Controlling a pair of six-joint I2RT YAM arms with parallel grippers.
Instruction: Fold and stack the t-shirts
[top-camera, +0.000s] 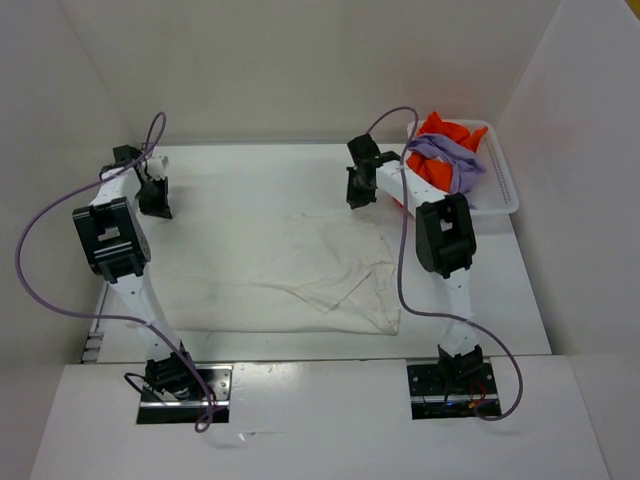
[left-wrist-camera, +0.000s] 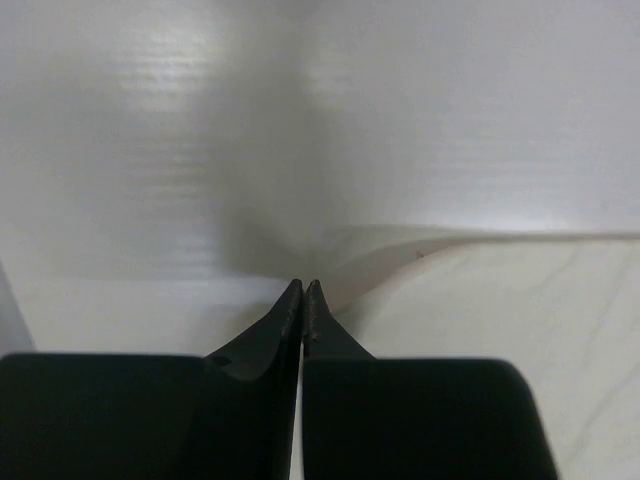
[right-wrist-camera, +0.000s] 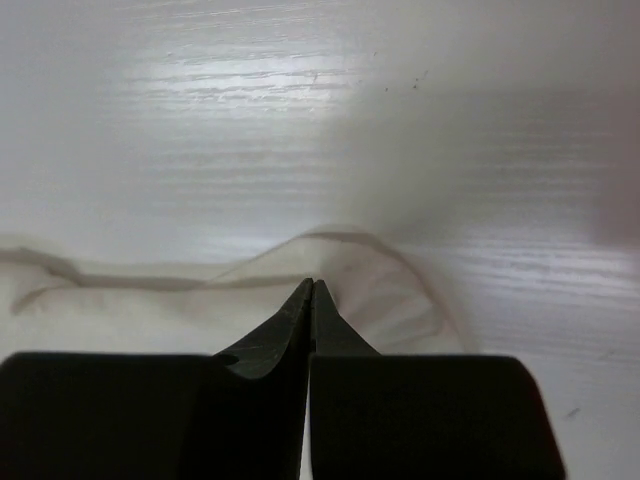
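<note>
A white T-shirt (top-camera: 250, 270) lies spread across the table, its lower right part rumpled with a fold. My left gripper (top-camera: 155, 212) is at the shirt's upper left edge, shut; in the left wrist view its fingertips (left-wrist-camera: 314, 300) meet at the cloth's curved edge. My right gripper (top-camera: 356, 200) is at the shirt's upper right corner, shut; in the right wrist view its fingertips (right-wrist-camera: 318, 310) are over the wrinkled edge (right-wrist-camera: 370, 275). Whether either holds a bit of cloth between its fingers is hard to tell.
A white basket (top-camera: 500, 185) with orange (top-camera: 435, 170) and purple (top-camera: 460, 160) clothing stands at the back right, beside the right arm. Bare table (top-camera: 240, 175) runs along the back, and more is free at the right front.
</note>
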